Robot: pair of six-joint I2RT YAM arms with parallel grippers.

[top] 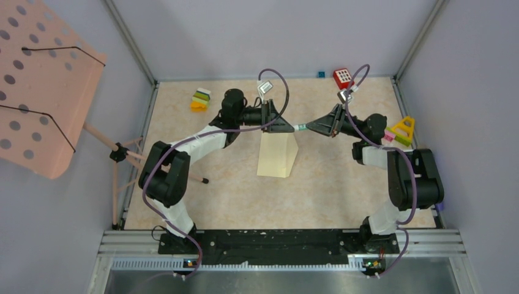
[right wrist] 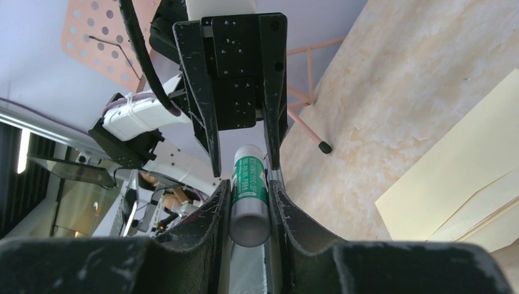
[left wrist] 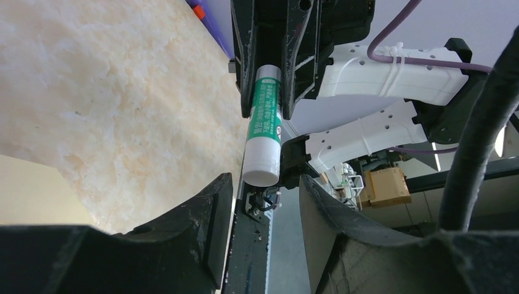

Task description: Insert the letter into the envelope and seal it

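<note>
A green and white glue stick [left wrist: 264, 116] is held in my right gripper, which is shut on its far end. The stick's white cap points at my left gripper. That gripper stands open, its fingertips just short of the cap in the top view [top: 295, 127]. In the left wrist view the cap appears just beyond the fingertips. Below on the table lies the cream envelope [top: 272, 156] with its flap folded out on the right; my left gripper covers its far end. No separate letter can be made out.
Stacked coloured blocks [top: 199, 100] lie at the back left. A red block [top: 343, 78] and a small blue one [top: 321, 74] are at the back, a yellow triangle [top: 404, 127] at the right. Table space in front of the envelope is clear.
</note>
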